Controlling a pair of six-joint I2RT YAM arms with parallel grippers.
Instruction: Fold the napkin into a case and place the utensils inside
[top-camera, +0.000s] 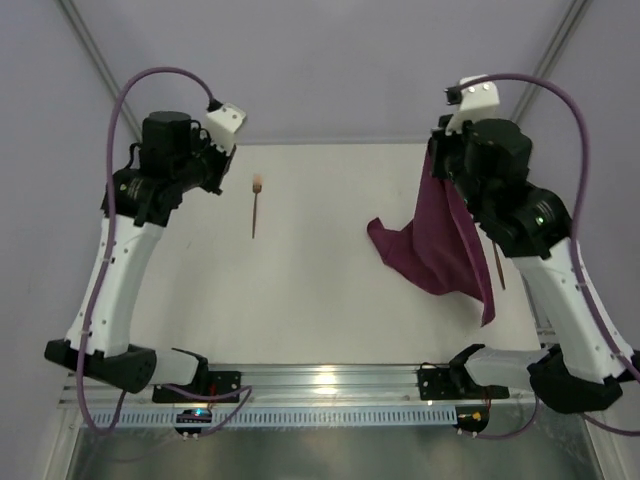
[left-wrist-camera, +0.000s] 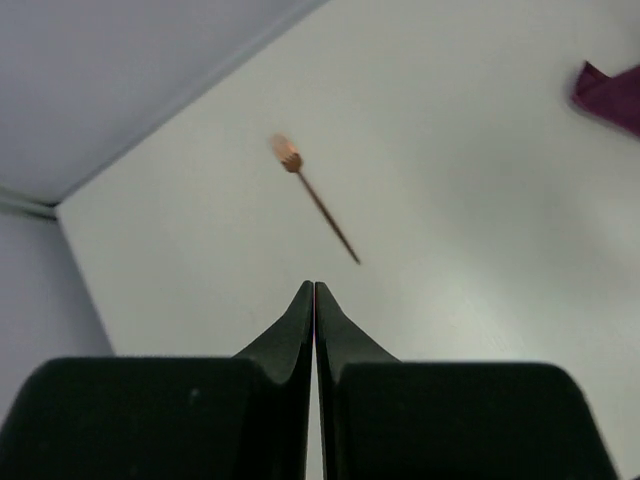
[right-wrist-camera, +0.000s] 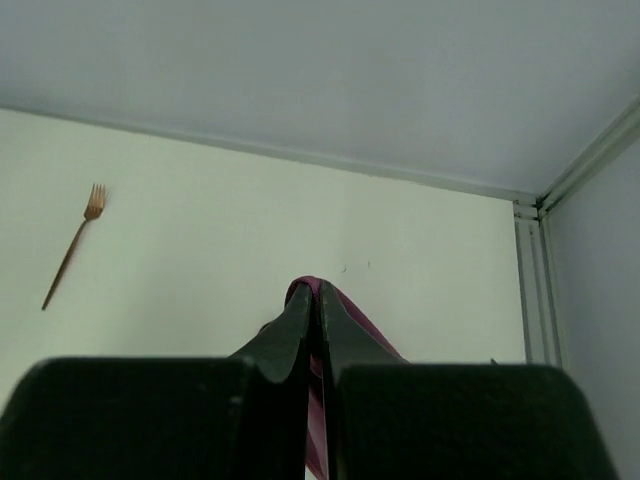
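Note:
A maroon napkin (top-camera: 430, 250) hangs from my right gripper (top-camera: 436, 145), which is shut on it, its lower part draped on the right side of the table; in the right wrist view the cloth (right-wrist-camera: 360, 320) shows between the fingertips. My left gripper (top-camera: 220, 175) is shut with nothing visible between its fingers, above the table's left side. A copper fork (top-camera: 255, 205) lies left of centre, also seen in the left wrist view (left-wrist-camera: 318, 200). Another thin utensil (top-camera: 498, 265) lies at the right, partly hidden by my right arm.
The white table (top-camera: 310, 300) is clear in its middle and front. Its edges meet grey walls at the back and sides, with a metal rail (top-camera: 325, 385) along the front.

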